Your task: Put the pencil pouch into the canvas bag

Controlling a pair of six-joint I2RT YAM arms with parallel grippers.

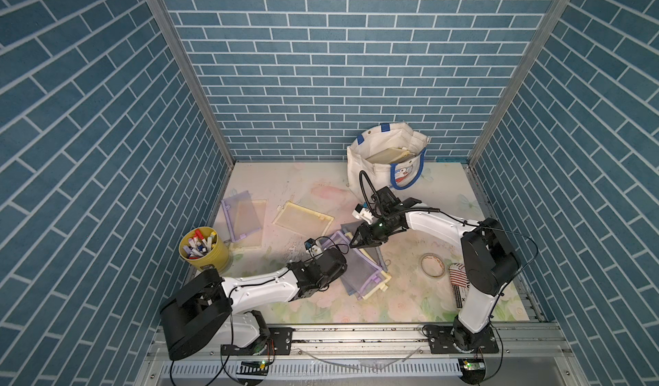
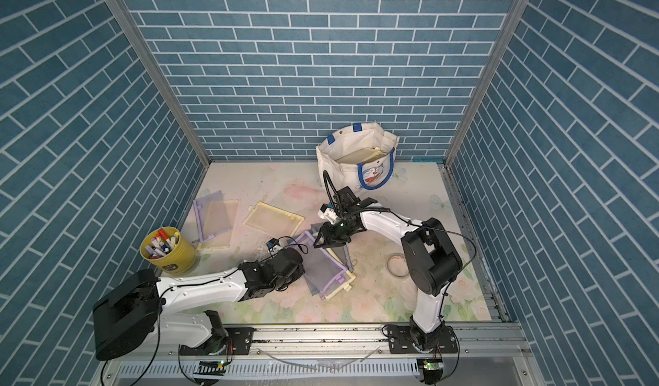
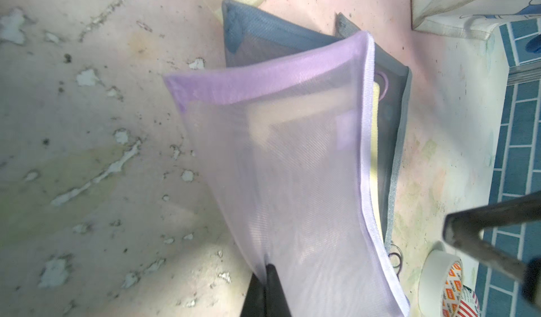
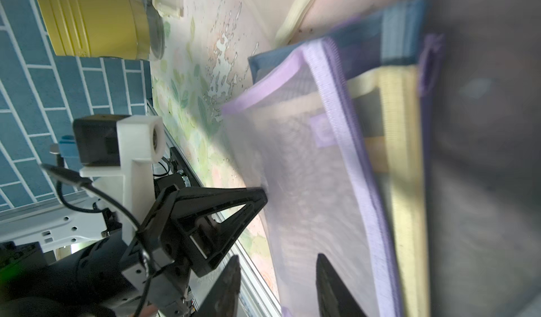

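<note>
A purple-trimmed mesh pouch (image 3: 315, 164) lies on top of a yellow-edged pouch (image 4: 407, 193) and a grey-blue one (image 3: 265, 29). My left gripper is shut on the purple pouch's side edge, and the mesh puckers where it is pinched. Over the same pouch, my right gripper stands part open; its fingers (image 4: 226, 291) are apart and grip nothing. At the back, the cream canvas bag (image 1: 367, 173) with blue handles stands upright with its mouth open, a pale yellowish item (image 1: 391, 155) visible inside.
A yellow bucket of markers (image 1: 208, 250) stands at the left, near a purple pouch (image 1: 243, 215) and a pale yellow pouch (image 1: 302, 219). On the right lie a tape roll (image 1: 432, 265) and a striped item (image 1: 458, 276). Free table lies between the bag and tape.
</note>
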